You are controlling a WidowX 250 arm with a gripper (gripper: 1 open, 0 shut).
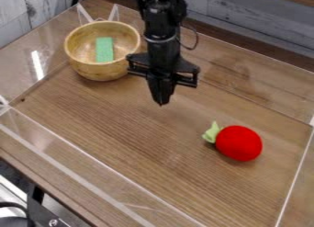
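Note:
My black gripper (161, 87) hangs from the arm at the top centre, above the bare wooden table, just right of a yellow bowl (94, 70). The gripper looks shut, with nothing visible between its fingers. The bowl holds a green block (106, 49). A red tomato-like object (240, 143) with a pale green top lies at the right, lower than the gripper.
The wooden table (123, 157) is bare across the front and the middle. Raised edges run along the back and the left side. A black cable shows at the bottom-left corner.

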